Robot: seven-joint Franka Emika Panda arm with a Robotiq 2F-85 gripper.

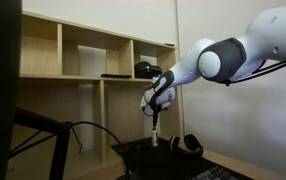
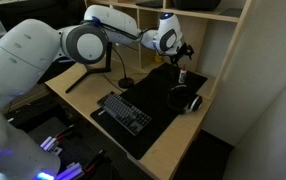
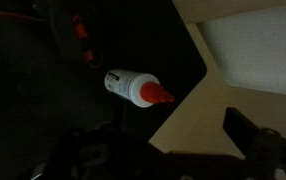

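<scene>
A small white bottle (image 3: 129, 84) with a red pointed cap (image 3: 156, 94) shows in the wrist view, ahead of my fingers. In exterior view 1 the same bottle (image 1: 154, 139) stands upright on the black mat, near the shelf unit; exterior view 2 shows the bottle (image 2: 182, 76) at the mat's far end. My gripper is open, its dark fingers spread wide with nothing between them. From outside, the gripper (image 1: 155, 116) is just above the bottle; whether a finger touches the cap cannot be made out.
Black headphones (image 2: 193, 103) lie close to the bottle, by the desk's edge. A keyboard (image 2: 124, 112) rests on the black mat (image 2: 153, 128). Behind the bottle rises a wooden shelf unit (image 1: 118, 100). Dark cables (image 1: 68, 125) run in front of it.
</scene>
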